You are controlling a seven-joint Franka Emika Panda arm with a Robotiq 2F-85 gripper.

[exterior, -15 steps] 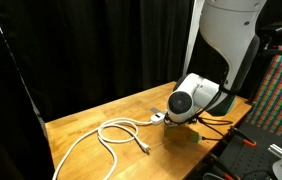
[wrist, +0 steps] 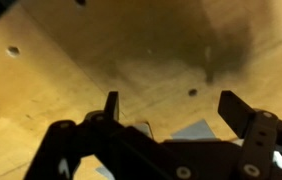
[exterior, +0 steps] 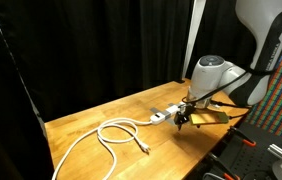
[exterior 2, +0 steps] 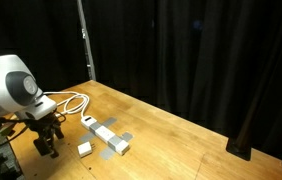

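My gripper is open, with only bare wood between its fingers in the wrist view. Exterior view 1 has the gripper [exterior: 185,121] low over the right part of the wooden table, close to a white power strip [exterior: 163,116]. From the other side, the gripper [exterior 2: 51,148] appears left of a small white block [exterior 2: 85,149] and the power strip [exterior 2: 106,135], apart from both. A white cord [exterior: 106,130] loops across the table, its plug [exterior: 144,147] lying free. The strip's far end is partly hidden by the arm in exterior view 1.
Grey patches [wrist: 194,130] mark the table near the strip. Black curtains [exterior: 101,50] stand along the back. Much of the table [exterior 2: 196,145] right of the strip in exterior view 2 is clear.
In exterior view 1 the arm has moved to the right, away from the power strip, uncovering more of it. The cord and plug have stayed put.
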